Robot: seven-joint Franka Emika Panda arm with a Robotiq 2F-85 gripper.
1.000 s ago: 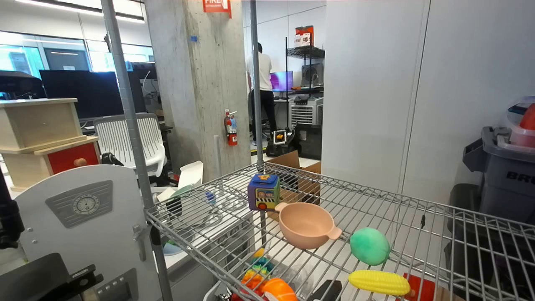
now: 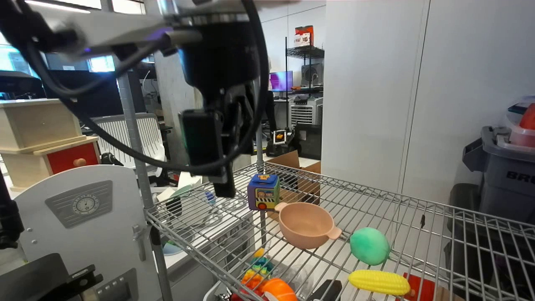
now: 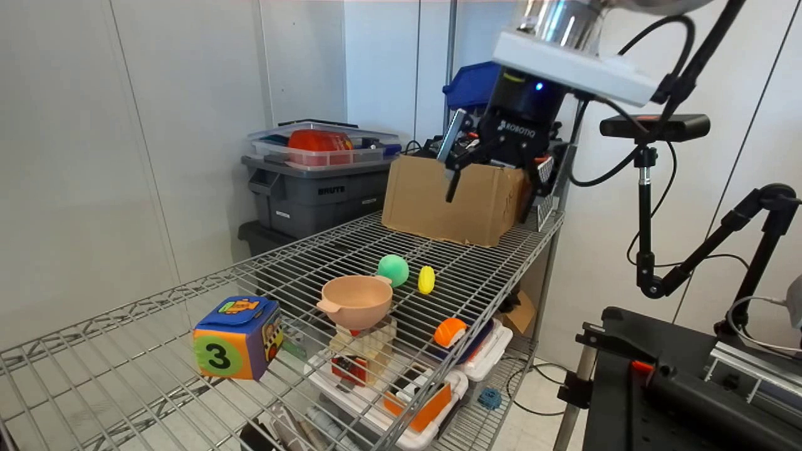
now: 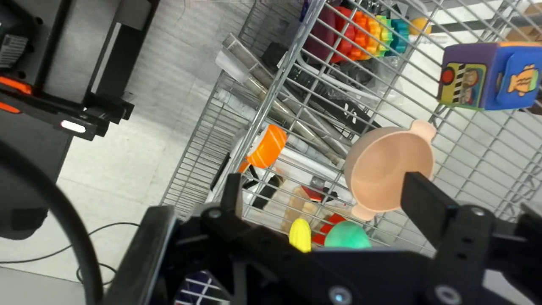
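My gripper (image 3: pixel 489 194) hangs open above the wire shelf, its fingers apart with nothing between them. On the shelf stands a peach two-handled bowl (image 4: pixel 390 170), empty inside. A green ball (image 3: pixel 393 270) rests close to one handle of the bowl, and a yellow corn cob (image 2: pixel 379 282) lies beside the ball. On the bowl's other side sits a soft picture cube (image 3: pixel 239 337) with a blue top and a number 3 on one face. An orange-and-white piece (image 4: pixel 267 146) lies at the shelf's edge. In the wrist view, my gripper's body partly covers the corn and the ball.
A cardboard box (image 3: pixel 443 199) stands at the shelf's far end in exterior view 2, behind my gripper. Grey metal posts (image 2: pixel 131 115) rise at the shelf's corners. Below the wires, several stored items show on a lower level. Bare wire surrounds the cube.
The arm and gripper have come into exterior view 1 at the upper left, where they were absent before. The bowl, ball, corn and cube have stayed in place.
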